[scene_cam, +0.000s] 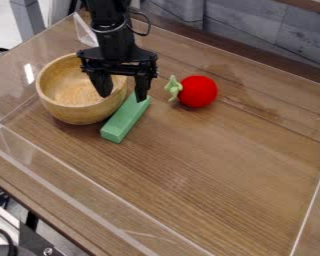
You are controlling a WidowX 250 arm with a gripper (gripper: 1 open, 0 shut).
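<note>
The black gripper (117, 74) is open at the top center, hanging over the right part of a tan wooden bowl (72, 92) and just behind a long green block (127, 119). The block lies on the wooden table right of the bowl. A red round object (198, 91) with a light green stem sits farther right. Whether anything lies inside the bowl under the gripper is hidden.
The table (216, 190) is otherwise clear across the front and right. A wall (263, 35) runs along the back right. The table's left edge is at the lower left, with cables beyond.
</note>
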